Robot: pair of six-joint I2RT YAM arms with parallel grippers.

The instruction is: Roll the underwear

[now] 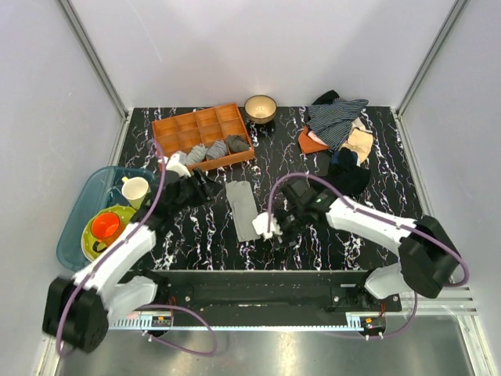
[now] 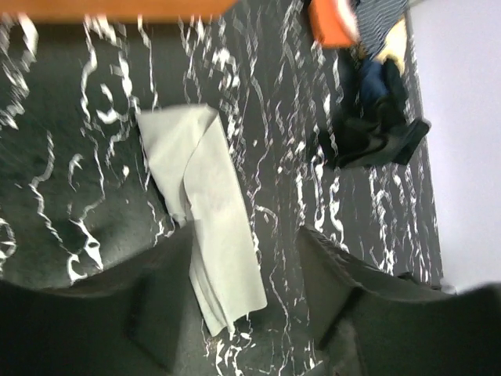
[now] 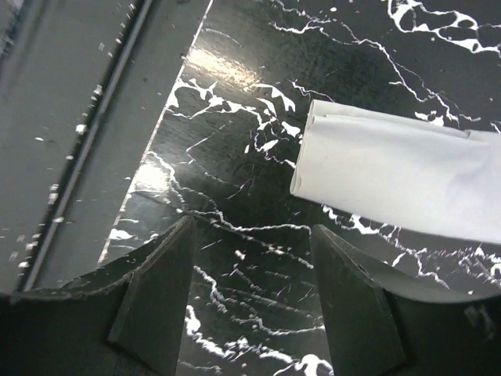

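A light grey underwear (image 1: 243, 210), folded into a long narrow strip, lies flat on the dark marbled table between my two grippers. Its folded layers show in the left wrist view, where the underwear (image 2: 207, 204) narrows a little at mid-length. My left gripper (image 1: 212, 185) hangs left of its far end, apart from it, fingers parted and nothing between them. The right gripper (image 1: 278, 241) is open off the strip's near right end. In the right wrist view, the near end of the underwear (image 3: 368, 160) lies beyond my fingers, with bare table between them.
An orange divided box (image 1: 200, 131) with several rolled dark pieces stands at the back left, a brass bowl (image 1: 260, 109) beside it. A pile of clothes (image 1: 338, 125) fills the back right. A blue tub (image 1: 81, 217) with dishes is at far left.
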